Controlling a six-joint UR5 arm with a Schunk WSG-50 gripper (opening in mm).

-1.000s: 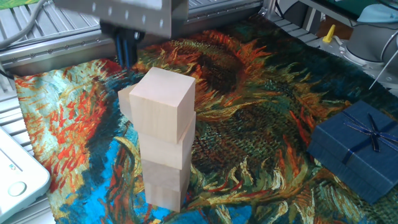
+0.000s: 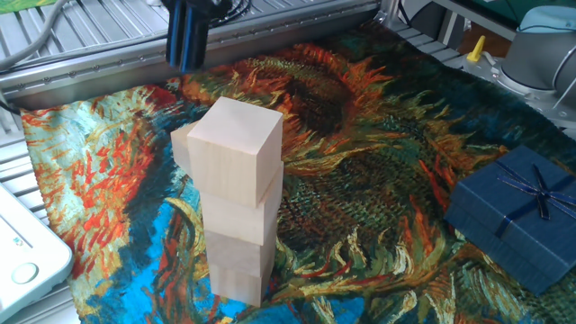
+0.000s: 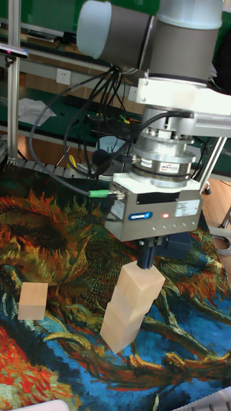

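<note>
A tower of several pale wooden blocks [image 2: 236, 171] stands upright on the patterned cloth in exterior view 2, its blocks slightly offset. Behind its upper left side, part of another wooden block [image 2: 182, 149] shows. Exterior view 3 has the tower [image 3: 129, 308] right of centre and a separate block [image 3: 33, 301] to its left. My gripper [image 2: 186, 67] hangs at the top of exterior view 2, behind and left of the tower and apart from it. Its dark fingers are close together, with nothing visible between them. In exterior view 3 the gripper [image 3: 145, 266] lines up with the tower's top.
A dark blue gift box [image 2: 517, 216] with a ribbon sits on the cloth at the right. At the left edge is a white device [image 2: 27, 247]. A metal rail [image 2: 117, 76] runs along the back. Cloth between tower and box is clear.
In exterior view 2 my gripper has risen, its body leaving the frame top. Between about a second ago and now the fingers moved higher in exterior view 2. The blocks have not moved.
</note>
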